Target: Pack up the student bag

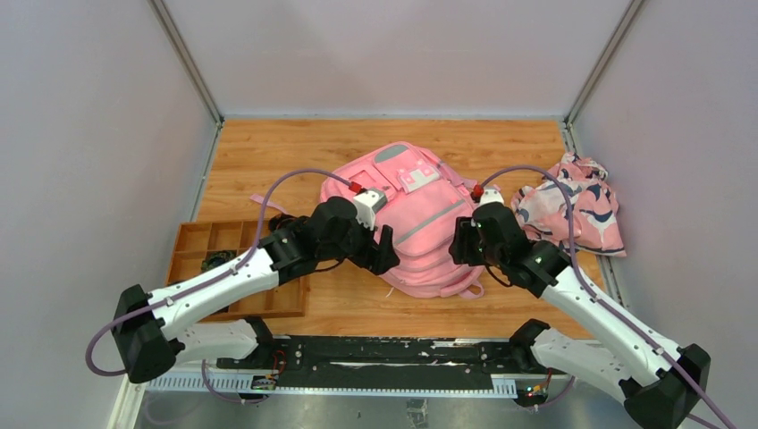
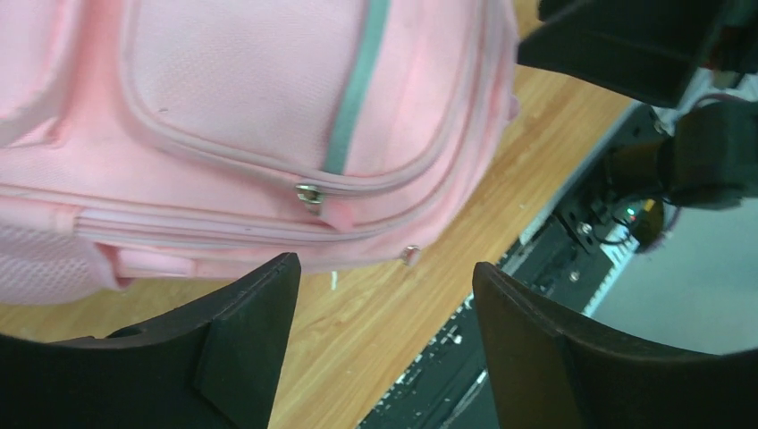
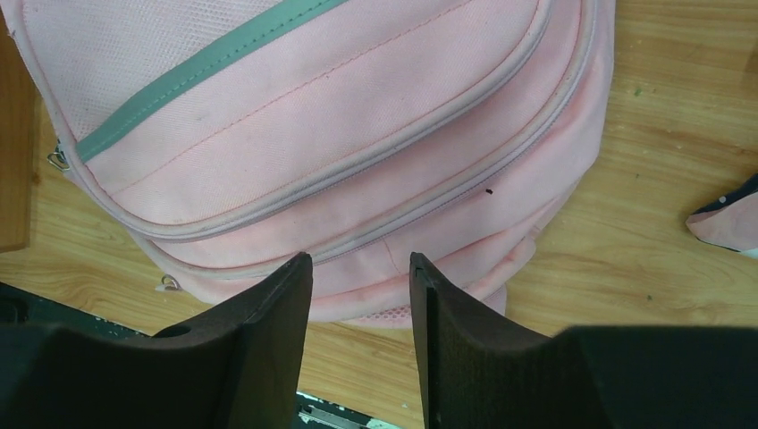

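The pink backpack lies on the wooden table, its grey-green strip slanting across the front. Over its lower left side hangs my left gripper, open and empty. In the left wrist view, a metal zipper pull shows near the end of the strip, beyond the parted fingers. My right gripper is above the bag's right side, also open with nothing between its fingers. The right wrist view shows the bag's curved zipper seams and bottom edge past that gripper.
A wooden compartment tray with dark items stands at the left, partly under the left arm. A pink patterned cloth bag lies at the right edge. Bare table shows behind the backpack.
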